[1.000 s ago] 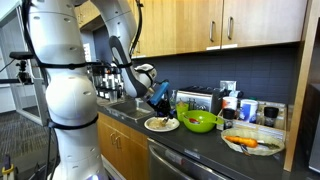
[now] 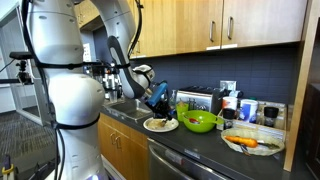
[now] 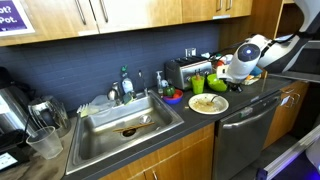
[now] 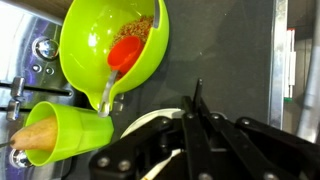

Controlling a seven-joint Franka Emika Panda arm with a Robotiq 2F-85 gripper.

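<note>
My gripper (image 2: pixel 168 111) hangs over the pale plate (image 2: pixel 151 127) on the counter. In the wrist view its dark, bolted body fills the bottom, and a thin dark tip (image 4: pixel 198 92) sticks out ahead of it. The fingers look shut on this thin piece, though I cannot tell what it is. Part of the plate (image 4: pixel 140 122) shows behind the gripper. Some yellowish food lies on the plate in the exterior views. To the plate's right stands a green bowl (image 4: pixel 84 48), with a red spoon (image 4: pixel 124 52) and reddish-brown grains inside.
A green cup (image 4: pixel 84 130) with a brown item lies near the bowl. A toaster (image 3: pixel 187 72) stands at the back wall, and the sink (image 3: pixel 125 128) lies left of the plate. A tray with a carrot (image 2: pixel 250 146) sits to the right. Dark counter shows between bowl and gripper.
</note>
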